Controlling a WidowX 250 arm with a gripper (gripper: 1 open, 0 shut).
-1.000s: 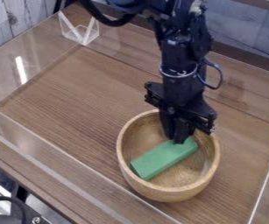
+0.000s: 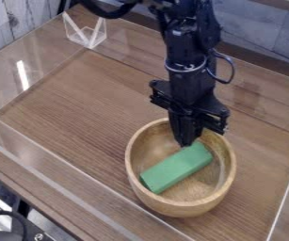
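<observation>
A black robot arm reaches down from the top to the gripper [image 2: 184,137], which is over the back rim of a round wooden bowl [image 2: 153,195]. In the bowl lies a green rectangular block [image 2: 174,172], slanting from lower left to upper right. The gripper sits just above the block's upper end; whether its fingers are open or shut is hidden by the dark housing.
The wooden table [image 2: 72,113] is clear to the left and right of the bowl. A dark cable or object shows at the bottom left edge, and a pale wall at the top left.
The gripper has risen slightly and shifted a little left, away from the green block, which stays in the bowl.
</observation>
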